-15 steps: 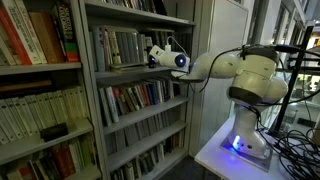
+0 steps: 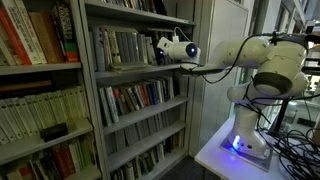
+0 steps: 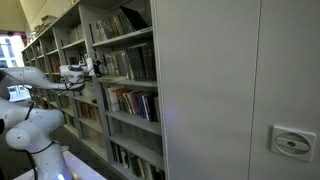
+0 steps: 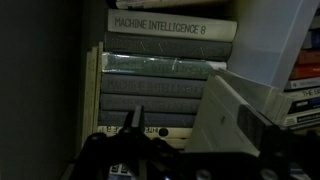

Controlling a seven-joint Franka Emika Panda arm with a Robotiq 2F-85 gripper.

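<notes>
My gripper stands open at the bottom of the wrist view, its dark fingers (image 4: 133,132) spread apart. Beyond it, several books lie across that view, among them a pale-spined volume lettered "Machine Intelligence 8" (image 4: 172,25) and a dark green book (image 4: 160,66). A light grey, box-like object (image 4: 222,118) juts toward the camera, with its near part between or just beyond the fingers; whether they touch it I cannot tell. Exterior view 1 has the gripper (image 2: 160,46) at the upper shelf, level with its books (image 2: 122,47). The fingertips are hard to make out there.
Shelf uprights (image 2: 93,85) and shelf boards (image 2: 140,72) bound the space around the hand. More books (image 4: 305,72) stand past a pale divider (image 4: 275,38). A white tabletop (image 2: 225,160) lies below the arm.
The hand has shifted slightly up and to the right in exterior view 1. The forearm has come up toward level. Books on the shelves look unmoved.
</notes>
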